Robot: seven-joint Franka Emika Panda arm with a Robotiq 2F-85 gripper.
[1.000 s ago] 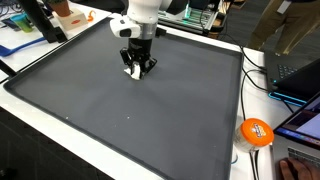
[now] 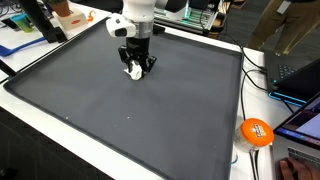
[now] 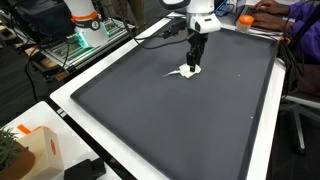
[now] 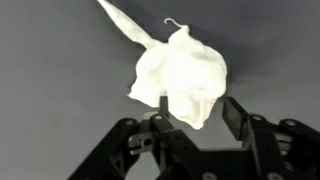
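Note:
A crumpled white cloth [image 4: 182, 72] lies on the dark table in the wrist view, with a narrow tail stretching to the upper left. My gripper is over its near edge, its two fingers [image 4: 163, 112] clearly apart. Part of the cloth shows between the fingertips; no firm hold on it is visible. From the side, the gripper [image 3: 193, 63] points down at the cloth [image 3: 181, 72] near the table's far side. In exterior view 1, the fingers partly cover the cloth [image 2: 134, 71].
The dark tabletop [image 2: 130, 125] is bare around the cloth. An orange-topped container [image 2: 254, 133] stands off its right side. Cables and a keyboard [image 2: 290, 80] lie beyond that edge. A person [image 3: 270, 18] is at the back right in exterior view 2.
The gripper stays low over the cloth, with only slight movement at its fingers. The cloth remains in about the same place.

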